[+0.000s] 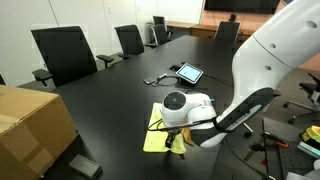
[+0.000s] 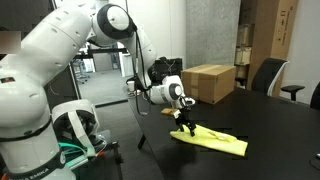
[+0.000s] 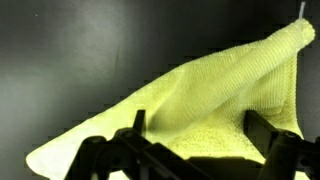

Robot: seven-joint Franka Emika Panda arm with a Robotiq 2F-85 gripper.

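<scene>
A yellow cloth [image 2: 222, 142] lies on the dark table, with a raised fold along one side. In the wrist view the cloth [image 3: 190, 95] fills much of the picture, its fold running diagonally up to the right corner. My gripper is open over it, one finger at each side and cloth visible between them. From exterior view 1 the gripper [image 1: 174, 143] is low at the cloth [image 1: 155, 142], partly hiding it. Whether the fingertips touch the fabric I cannot tell.
A tablet [image 1: 189, 73] lies farther along the dark table [image 1: 115, 120]. A cardboard box [image 1: 35, 135] and a small grey block [image 1: 85, 166] are at the left. Chairs [image 1: 63, 55] line the far edge. Bare table surrounds the cloth.
</scene>
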